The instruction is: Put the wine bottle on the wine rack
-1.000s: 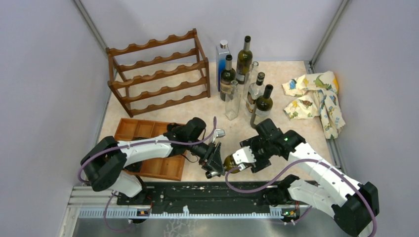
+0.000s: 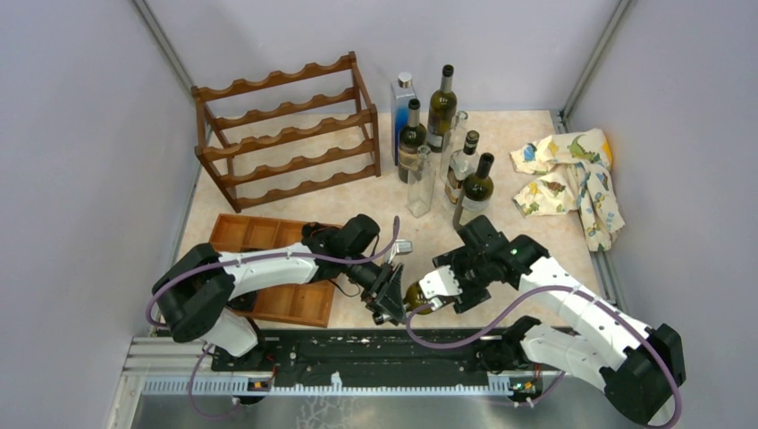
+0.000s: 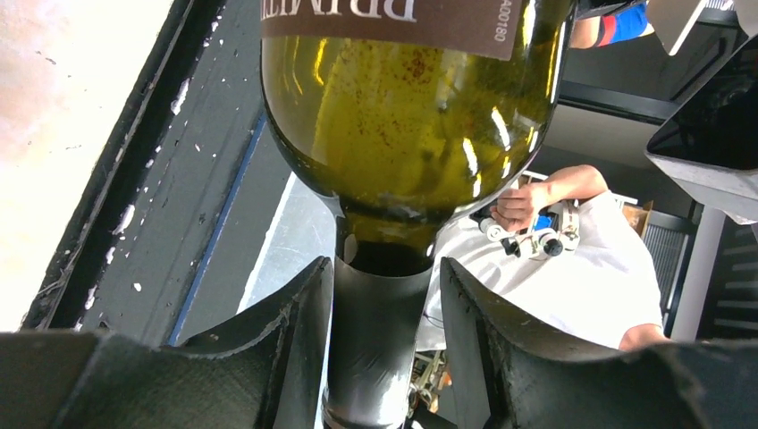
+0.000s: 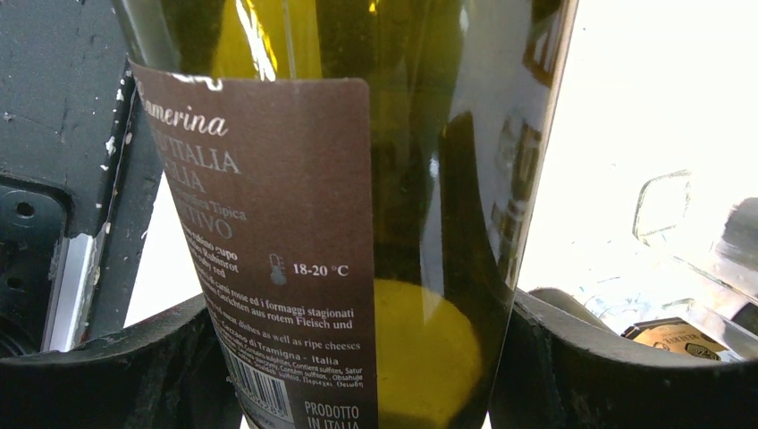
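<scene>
A green wine bottle point(image 2: 417, 295) with a brown label lies horizontal near the table's front edge, held by my right gripper point(image 2: 442, 290), which is shut on its body; the label point(image 4: 268, 232) fills the right wrist view. My left gripper point(image 2: 389, 299) is at the neck end; in the left wrist view its part-open fingers sit either side of the bottle's dark foil neck point(image 3: 378, 331). The wooden wine rack point(image 2: 286, 134) stands at the back left.
Several upright bottles point(image 2: 442, 116) stand at the back centre. A wooden tray point(image 2: 286, 304) lies under the left arm, a patterned cloth point(image 2: 590, 188) at the right. Bare table shows between rack and bottles.
My left gripper and arm have shifted slightly to the right toward the bottle's neck. The right arm and bottle have hardly moved.
</scene>
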